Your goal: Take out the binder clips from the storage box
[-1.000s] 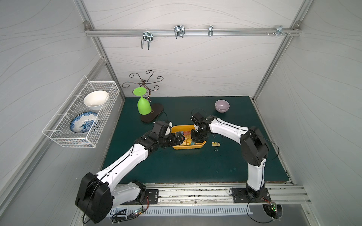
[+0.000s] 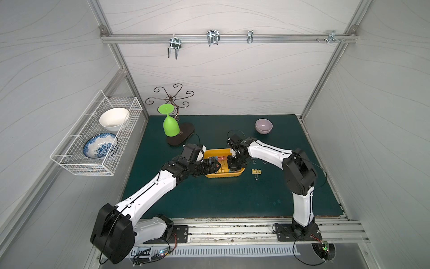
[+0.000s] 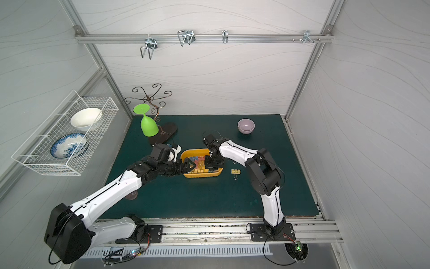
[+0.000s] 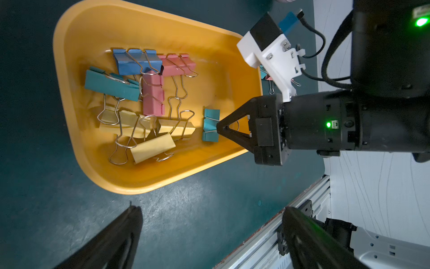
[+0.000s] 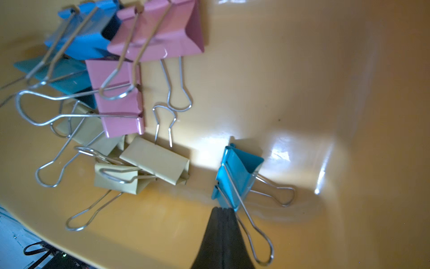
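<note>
In the left wrist view the orange storage box [image 4: 179, 181] holds several binder clips: blue [image 4: 134, 61], pink [image 4: 153, 94], teal and yellow [image 4: 153, 148] ones clustered at its left. A lone teal clip [image 5: 239, 174] lies apart from them on the box floor. My right gripper is shut just beside this clip in the right wrist view, its tips at the clip's near edge and nothing between them. In the left wrist view, my left gripper is open and empty, its blurred fingers [image 4: 114, 237] wide apart at the box's near side.
A yellow clip [image 2: 256, 171] lies on the green table right of the box, with more clips partly hidden behind the right arm. At the back stand a lilac bowl [image 2: 263, 126] and a green goblet [image 2: 170, 126] on a stand. The table's front is clear.
The right arm has shifted slightly over the right end of the box. There my right gripper has just closed without catching the lone teal clip, which still lies in the storage box. My left arm stays almost in place, and the clips on the table have not moved.
</note>
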